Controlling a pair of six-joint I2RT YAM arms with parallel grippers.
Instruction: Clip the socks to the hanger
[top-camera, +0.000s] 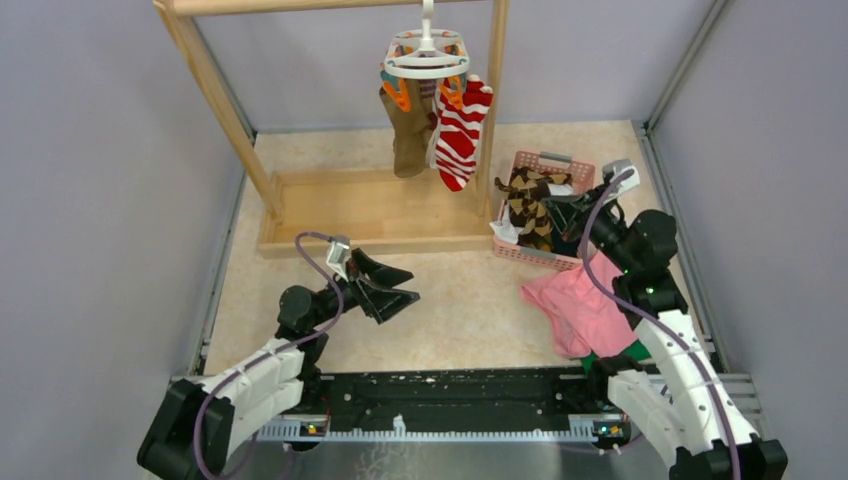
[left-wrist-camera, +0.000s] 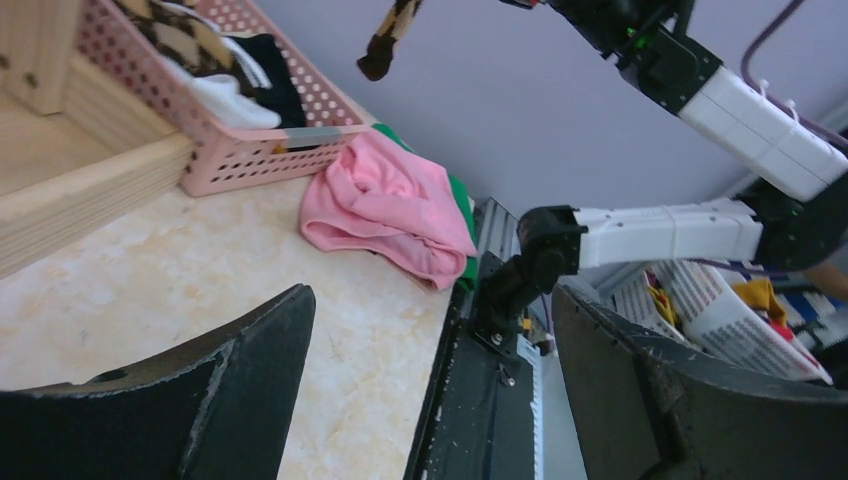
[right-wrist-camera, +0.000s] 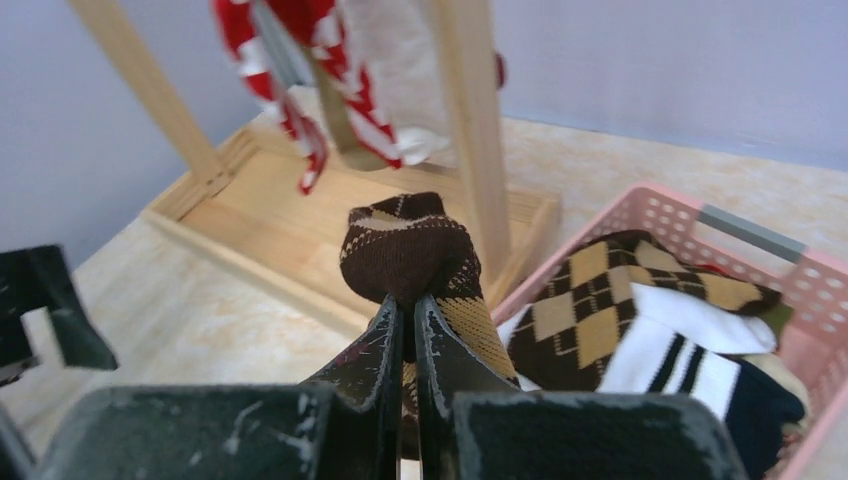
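Note:
My right gripper is shut on a dark brown and tan patterned sock (right-wrist-camera: 412, 250), whose folded end pokes out past the fingertips. In the left wrist view, part of that sock (left-wrist-camera: 392, 38) dangles high against the wall. From above, the right gripper (top-camera: 560, 212) is over the pink basket. My left gripper (top-camera: 408, 285) stands open and empty over the front of the table. The white round hanger (top-camera: 427, 66) carries a brown sock (top-camera: 408, 140), a red-and-white striped sock (top-camera: 462, 135) and others partly hidden, held by orange clips (top-camera: 398, 96).
The pink basket (right-wrist-camera: 655, 205) holds more socks, among them a white one with black stripes (right-wrist-camera: 670, 350). A wooden frame (top-camera: 222, 100) bears the hanger above its tray base (top-camera: 350, 245). Pink cloth (top-camera: 575, 310) lies in front of the basket. The central table front is clear.

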